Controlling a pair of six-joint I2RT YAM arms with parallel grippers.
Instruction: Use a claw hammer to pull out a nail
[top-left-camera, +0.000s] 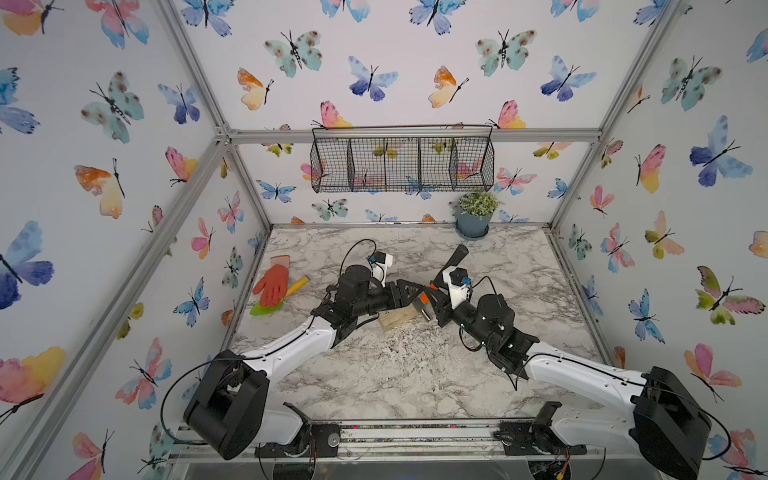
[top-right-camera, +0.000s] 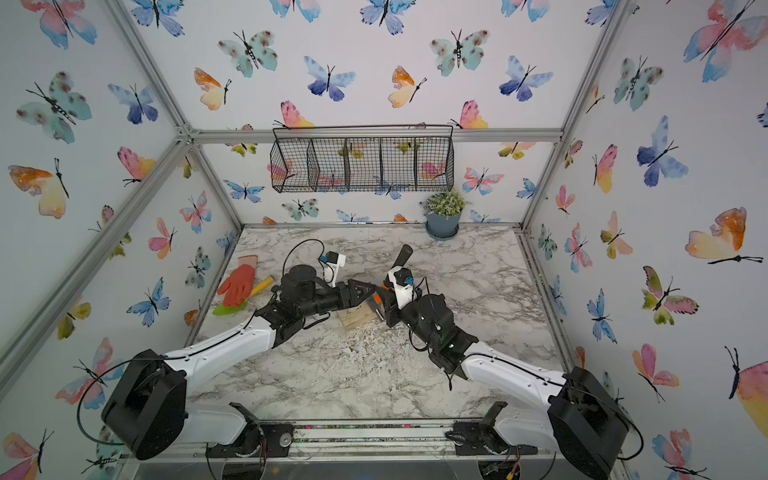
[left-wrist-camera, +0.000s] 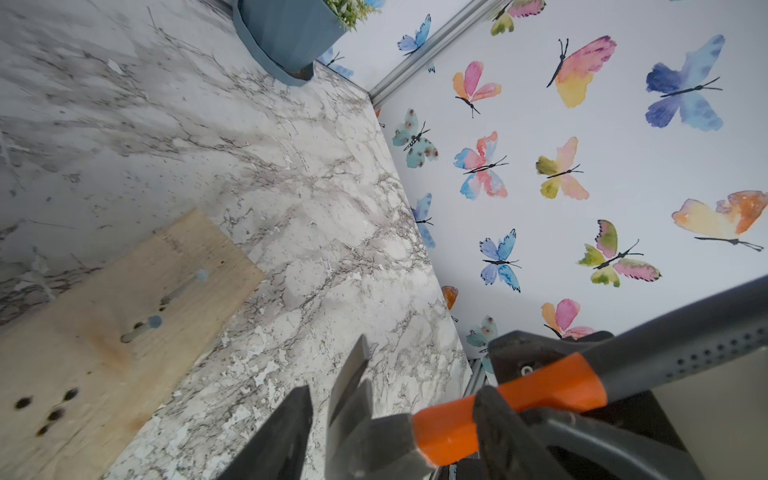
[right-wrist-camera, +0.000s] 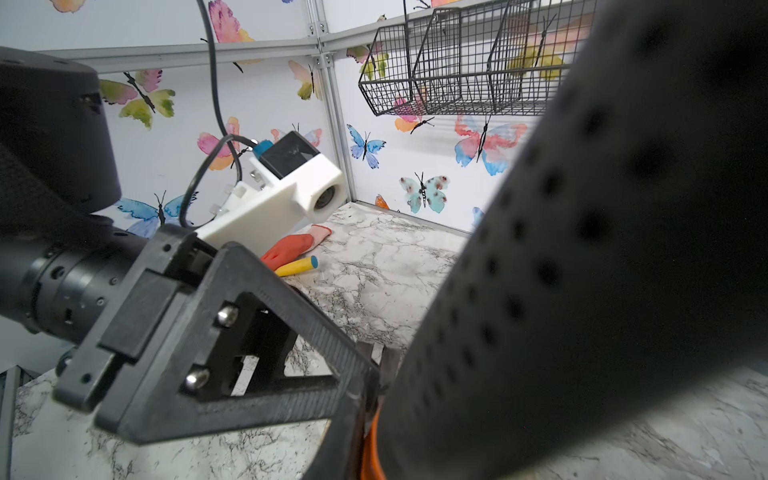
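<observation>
The claw hammer has a black handle (top-left-camera: 456, 257) with orange bands and a grey metal head (left-wrist-camera: 360, 444), its claw upward in the left wrist view. My right gripper (top-left-camera: 437, 299) is shut on the handle near an orange band and holds it tilted. From the left, my left gripper reaches in, part open, one finger either side of the head and neck; contact cannot be told. The wooden board (left-wrist-camera: 104, 360) lies on the table below. Two nails stick out of it, a far nail (left-wrist-camera: 184, 288) and a near nail (left-wrist-camera: 142, 328), beside several dark holes.
A red glove (top-left-camera: 272, 285) and a yellow-handled tool (top-left-camera: 297, 285) lie at the left. A potted plant (top-left-camera: 472, 222) stands at the back, below the right end of the wire basket (top-left-camera: 402, 164) on the wall. The front and right of the table are clear.
</observation>
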